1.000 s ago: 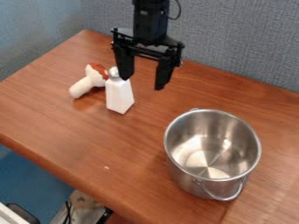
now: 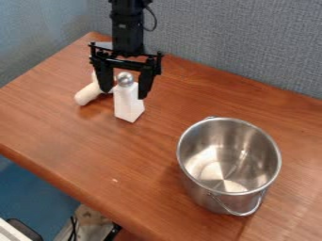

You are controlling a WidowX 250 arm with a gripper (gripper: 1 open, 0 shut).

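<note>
My black gripper [image 2: 126,82] hangs from the top of the view, fingers open around the upper part of an upright white bottle [image 2: 130,104] with a silver cap; whether they touch it I cannot tell. A white object [image 2: 88,94] lies on the wooden table behind and left of the bottle, partly hidden by the gripper.
A large steel pot [image 2: 229,166] stands at the front right of the wooden table. The left front and the back right of the table are clear. A grey partition [image 2: 251,38] runs along the back.
The gripper has moved left and down, from right of the bottle to around its top. The bottle and pot look unmoved.
</note>
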